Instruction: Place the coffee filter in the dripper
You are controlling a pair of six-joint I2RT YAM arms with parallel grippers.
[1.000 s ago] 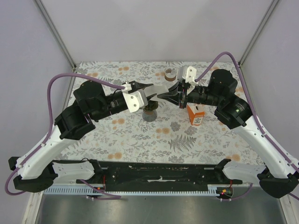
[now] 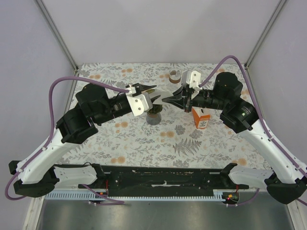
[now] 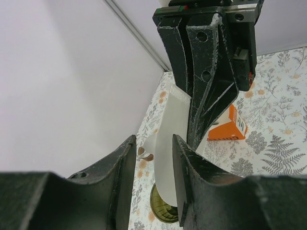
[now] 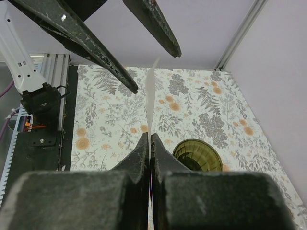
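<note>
A white paper filter (image 3: 168,148) hangs between the grippers above the dripper (image 4: 196,151), a dark olive cup seen partly behind it. My right gripper (image 2: 171,100) is shut on the filter's edge, which rises from its fingertips in the right wrist view. My left gripper is open, its fingers around the filter's other part without closing on it. In the top view the left gripper (image 2: 152,94) and filter cover much of the dripper and its stand.
An orange-and-white box (image 2: 202,120) stands to the right of the dripper. A small round container (image 2: 174,76) is at the back. The front of the patterned table is clear.
My right arm has shifted very slightly down in the top view, with the filter. The left arm looks nearly unchanged.
</note>
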